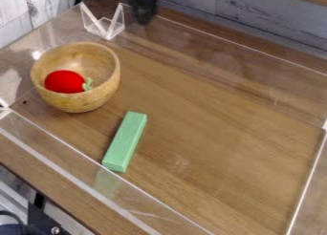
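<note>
A wooden bowl point(92, 94) sits at the left of the table, holding a red round object point(64, 81) with a small green top. A light green block point(124, 141) lies below and right of it. My gripper point(143, 11) is a blurred dark shape at the top edge, raised above and right of the bowl; whether it is open or shut cannot be made out.
A clear wire-like stand or plastic piece point(105, 27) is at the back left. The wooden table point(230, 134) is bare across the middle and right, with clear edge strips along its sides.
</note>
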